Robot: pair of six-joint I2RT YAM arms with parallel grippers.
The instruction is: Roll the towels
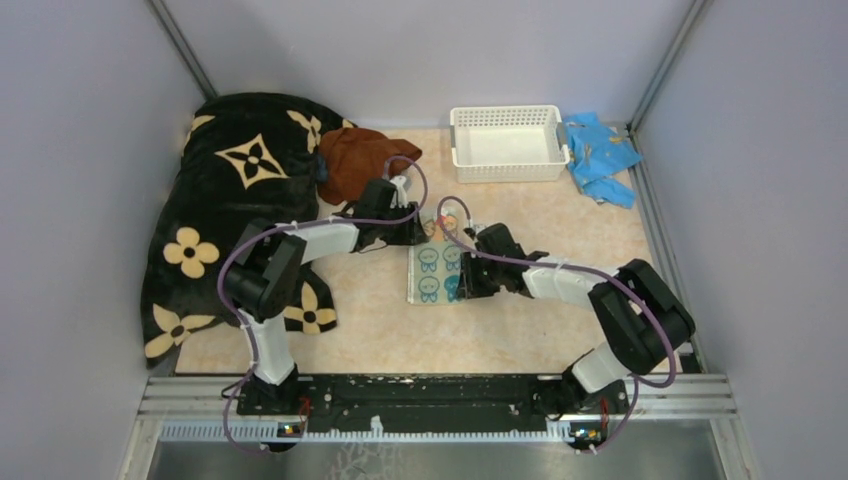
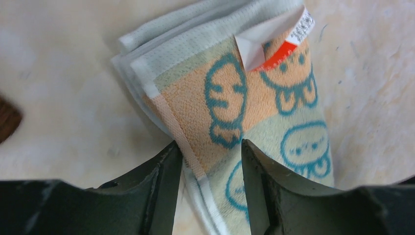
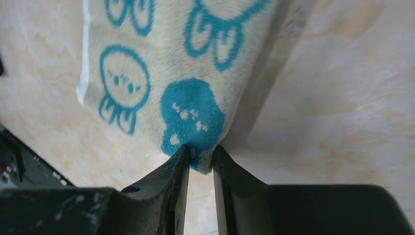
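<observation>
A folded pale towel (image 1: 430, 262) with teal animal faces, an orange band and a white-and-red tag lies mid-table, its long side running front to back. My left gripper (image 1: 413, 232) is over its back left corner; in the left wrist view its open fingers (image 2: 259, 181) reach the towel's layered edge. My right gripper (image 1: 467, 285) is at the front right; in the right wrist view its fingers are shut on the towel's corner (image 3: 191, 117), which is slightly lifted.
A white basket (image 1: 508, 172) stands at the back, a blue cloth (image 1: 602, 160) right of it and a brown cloth (image 1: 360, 160) left. A black patterned blanket (image 1: 220, 170) covers the left side. The front of the table is clear.
</observation>
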